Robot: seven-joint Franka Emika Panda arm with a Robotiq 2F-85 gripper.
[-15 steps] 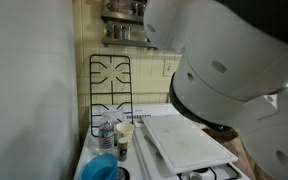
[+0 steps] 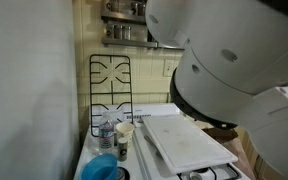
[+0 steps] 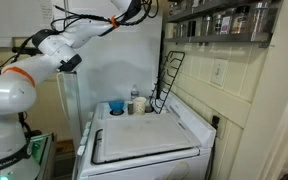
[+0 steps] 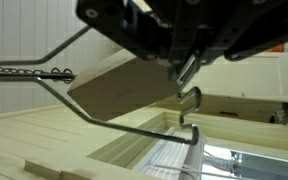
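Observation:
In the wrist view my gripper is dark and close to the lens. It looks shut, with a bent grey metal piece (image 4: 191, 104) coming out from between its fingertips. What that piece belongs to cannot be told. Beside it is a pale flat-faced block (image 4: 124, 88), with a grey metal frame (image 4: 134, 131) running in front. The large white arm (image 2: 224, 70) fills the right of the first exterior view; the second shows it on the left and across the top. My gripper cannot be made out in either exterior view.
A white board (image 3: 144, 138) covers the stove top. Behind it stand a blue bowl (image 2: 99, 168), a clear bottle (image 2: 106, 134) and a cream cup (image 2: 125, 130). A black grate (image 2: 110, 90) leans against the tiled wall. Spice shelves (image 3: 219, 22) hang above.
The white arm has shifted slightly in the first exterior view. The stove, board and items behind it look the same.

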